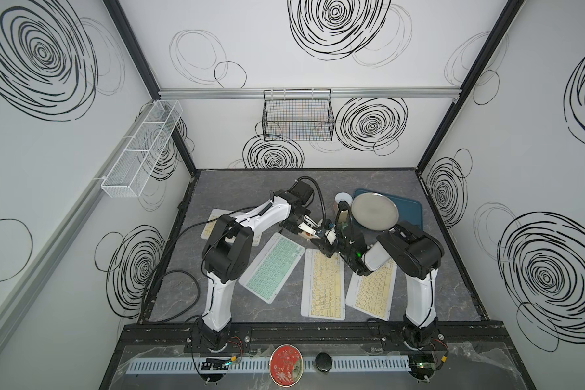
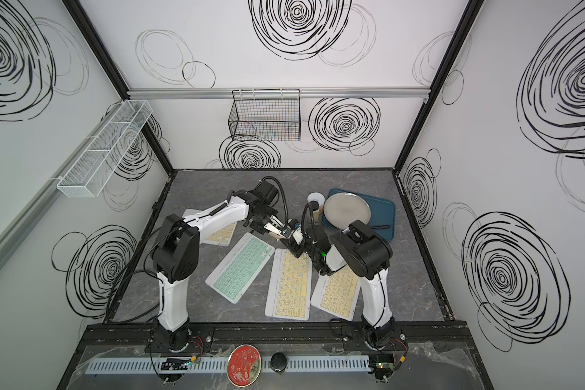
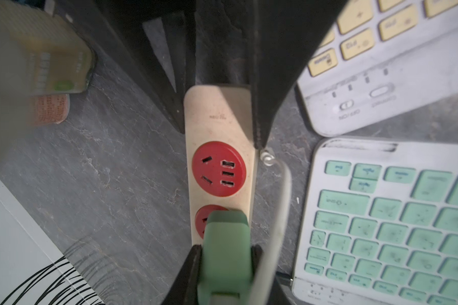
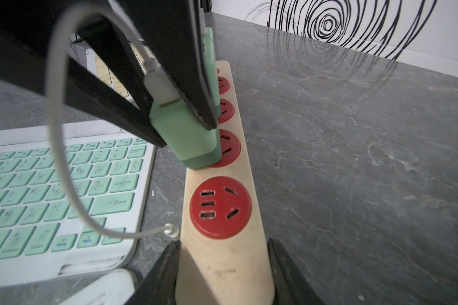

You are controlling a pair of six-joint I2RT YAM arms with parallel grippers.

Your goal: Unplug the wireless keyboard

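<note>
In the left wrist view my left gripper is shut on a green charger [image 3: 225, 233] on the cream power strip [image 3: 216, 111] with red sockets. A white cable runs past it. The right wrist view shows this charger [image 4: 185, 137] between the left gripper's black fingers, with a white plug in its top; another green charger [image 4: 210, 61] is partly hidden behind. My right gripper stands open around the strip's near end. In both top views the two grippers meet over the strip, largely hiding it.
Several keyboards lie near the strip, including a mint keyboard [image 1: 269, 269] and a yellow one [image 1: 323, 286]. A plate [image 1: 374, 208] on a blue tray [image 1: 410, 214] is at back right. Bare table [image 1: 227, 185] shows at back left.
</note>
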